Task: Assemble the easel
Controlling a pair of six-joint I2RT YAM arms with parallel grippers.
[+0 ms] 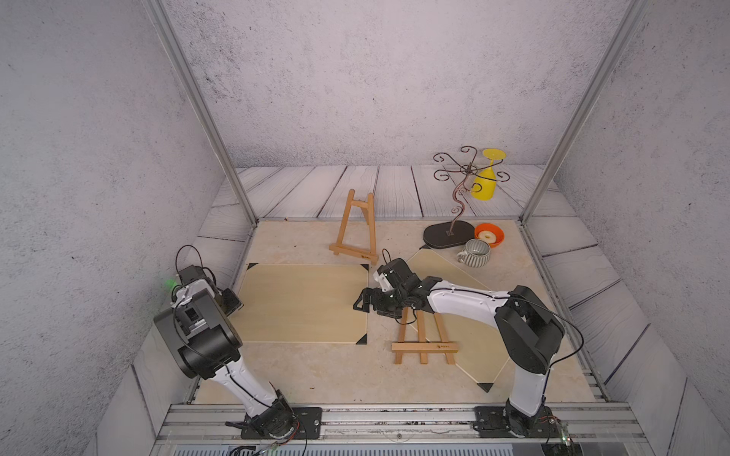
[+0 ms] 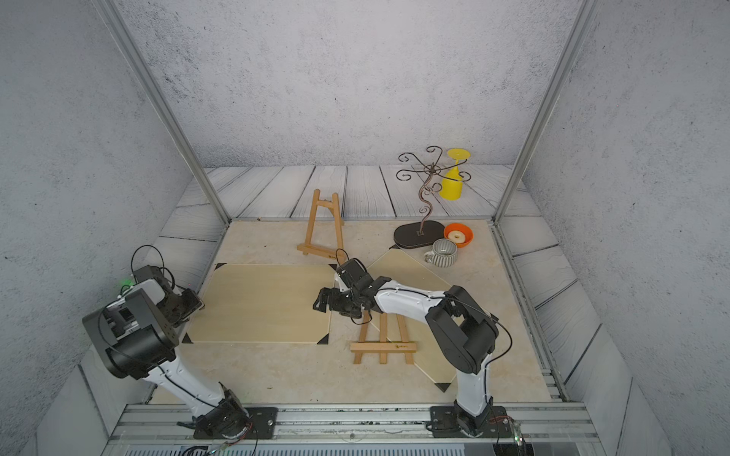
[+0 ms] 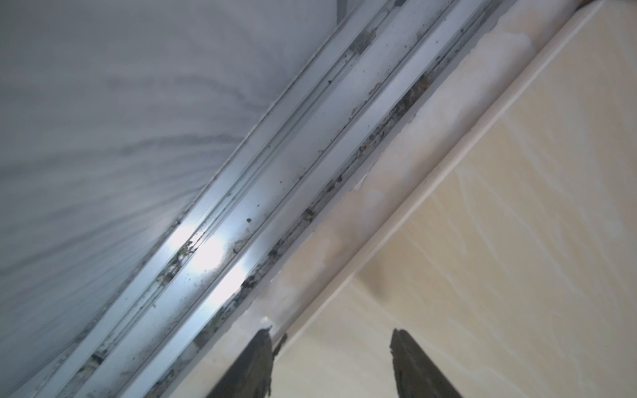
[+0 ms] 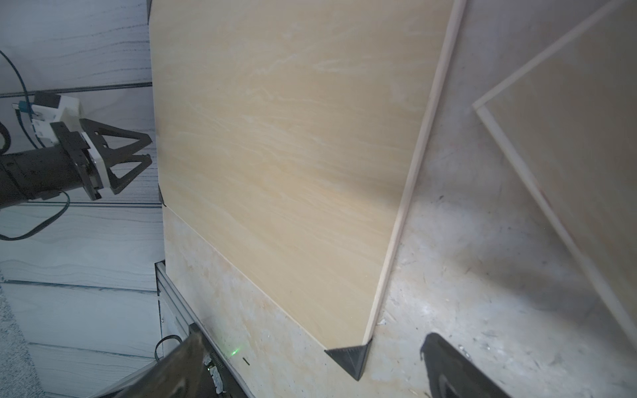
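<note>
One wooden easel stands upright at the back centre. A second easel piece lies front right on a slanted board, partly under the right arm. My left gripper is at the left edge of the flat board; its fingers show apart in the left wrist view, and whether anything is between their tips is unclear. My right gripper hangs over the right edge of that board, open and empty.
At the back right are a metal scroll stand, an orange bowl, a striped mug and a yellow item. Aluminium rails border the table. Tabletop at the back left is clear.
</note>
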